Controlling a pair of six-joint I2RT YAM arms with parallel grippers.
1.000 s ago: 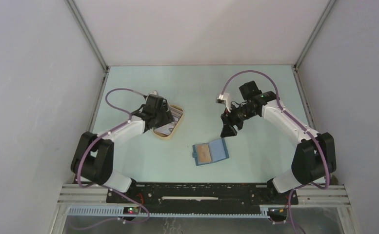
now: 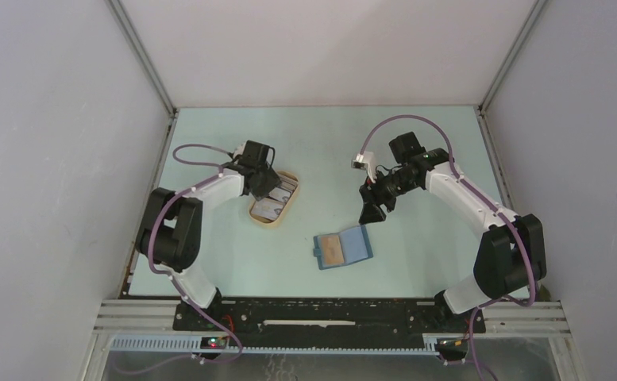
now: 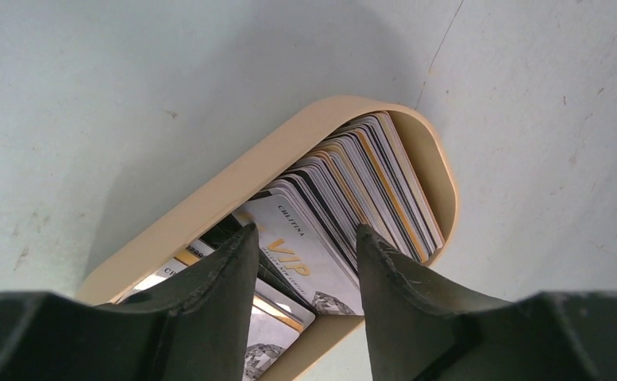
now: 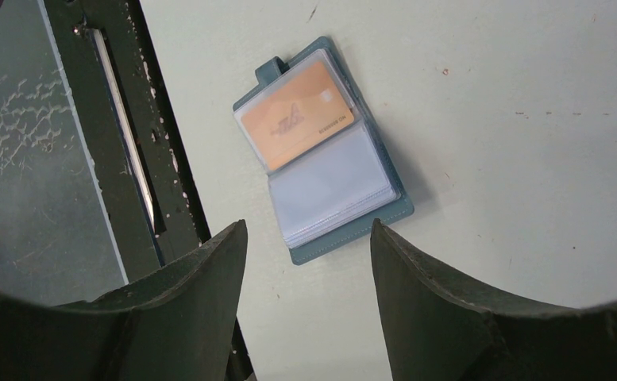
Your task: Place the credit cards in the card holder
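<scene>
A tan oval tray (image 3: 202,202) full of credit cards lies left of the table's middle. In the left wrist view a pale VIP card (image 3: 301,250) leans at the front of a tightly packed row of cards (image 3: 376,182). My left gripper is over the tray, its fingers apart on either side of that card; contact cannot be told. The blue card holder (image 4: 345,236) lies flat and opened out, an orange card (image 4: 305,115) in one clear pocket and the other pocket pale. Above and behind it, my right gripper stands open and empty.
More cards (image 3: 269,337) lie flatter at the tray's near end, beside a dark gap. Free table surrounds the holder, and between it and the tray. The dark front rail (image 2: 321,309) runs along the table's near edge.
My left arm has swung a little back and down over the tray, uncovering more of the cards at its near end. The right arm and the holder look still.
</scene>
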